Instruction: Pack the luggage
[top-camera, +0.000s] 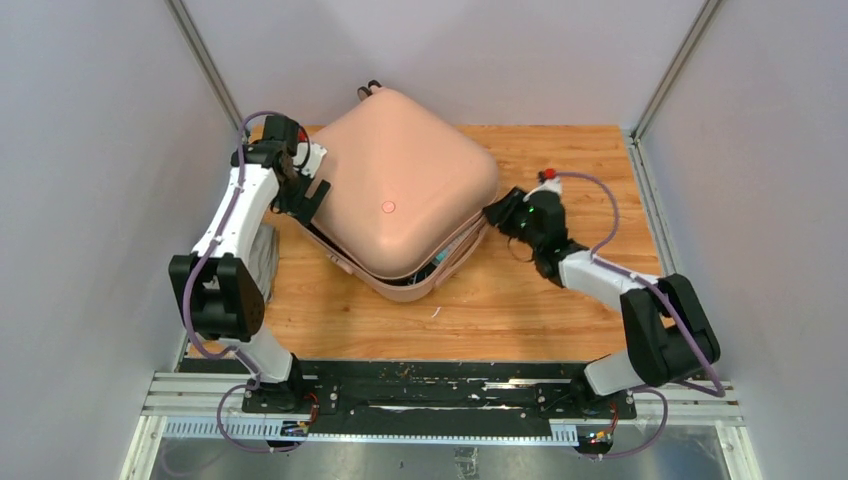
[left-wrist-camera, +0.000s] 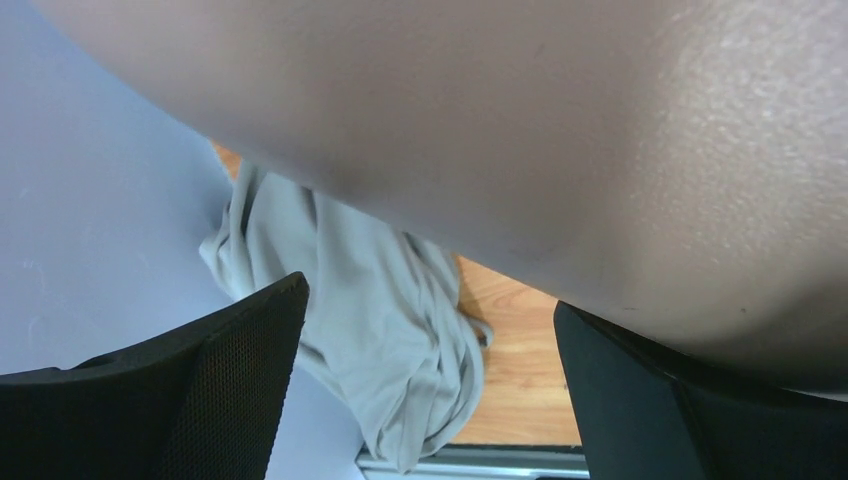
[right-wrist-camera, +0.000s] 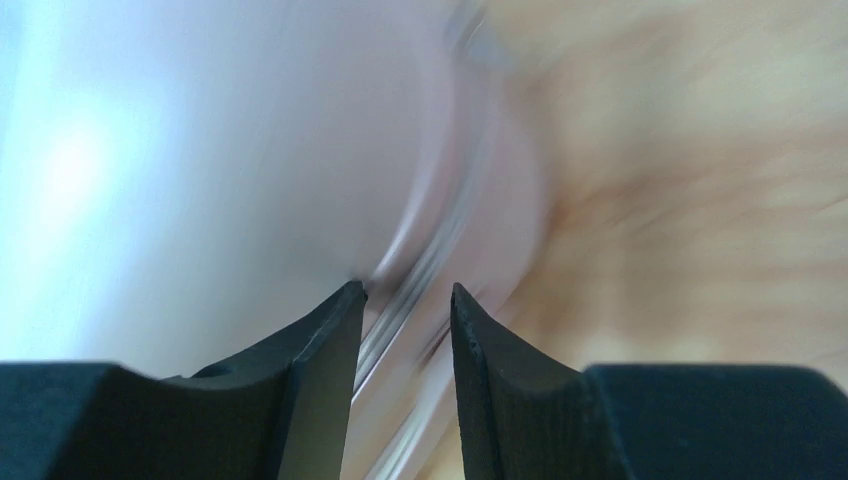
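Observation:
A pink suitcase (top-camera: 400, 180) lies at an angle across the middle of the table. Its lid is down over the base, but a dark gap runs along the near right side, where some contents (top-camera: 440, 259) peek out. My left gripper (top-camera: 312, 203) is at the suitcase's left side, its fingers open; in the left wrist view the lid (left-wrist-camera: 480, 130) fills the top and no object sits between the fingers. Against the suitcase's right edge is my right gripper (top-camera: 494, 212), part open. The blurred right wrist view shows the seam and lower shell (right-wrist-camera: 505, 230) just beyond its fingertips.
A grey cloth (left-wrist-camera: 370, 310) lies on the table beside the left wall, partly under the left arm in the top view. Bare wooden table (top-camera: 560, 325) stretches in front and to the right of the suitcase. Walls enclose the sides and back.

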